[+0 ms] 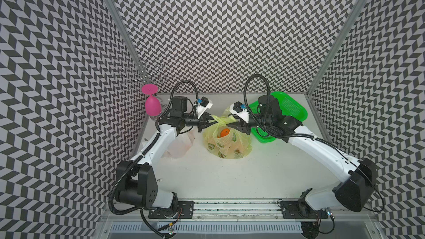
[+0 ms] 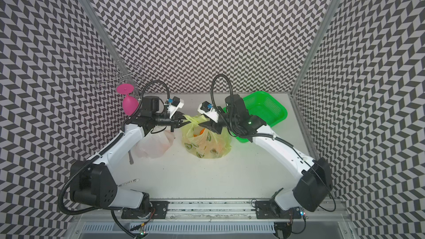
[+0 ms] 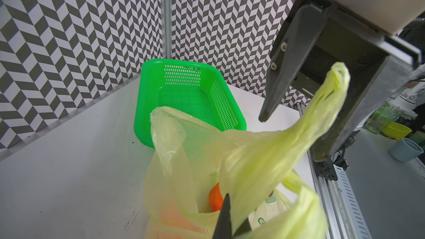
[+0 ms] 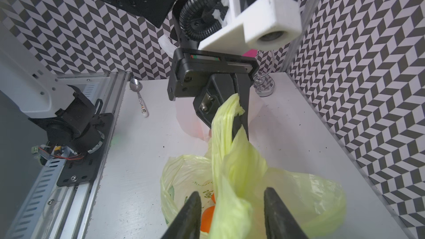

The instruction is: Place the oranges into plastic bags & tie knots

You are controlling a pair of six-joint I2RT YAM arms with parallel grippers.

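Observation:
A yellow patterned plastic bag point(image 1: 228, 148) stands mid-table, its mouth partly open, with an orange point(image 1: 225, 132) showing inside. My left gripper point(image 1: 215, 122) is shut on a gathered yellow handle of this bag, which rises through its fingers in the right wrist view. Seen from the right wrist, my right gripper is open, its two fingers on either side of the pulled-up yellow plastic and apart from each other. A pale pinkish bag point(image 1: 179, 145) rests on the left, partly behind the left arm; its contents are hard to make out.
The green basket point(image 3: 186, 99) at the back right looks empty where visible. A pink object point(image 1: 152, 106) and a wire stand point(image 1: 143, 78) occupy the back left. A spoon point(image 4: 138, 93) lies on the left side. The front table is clear.

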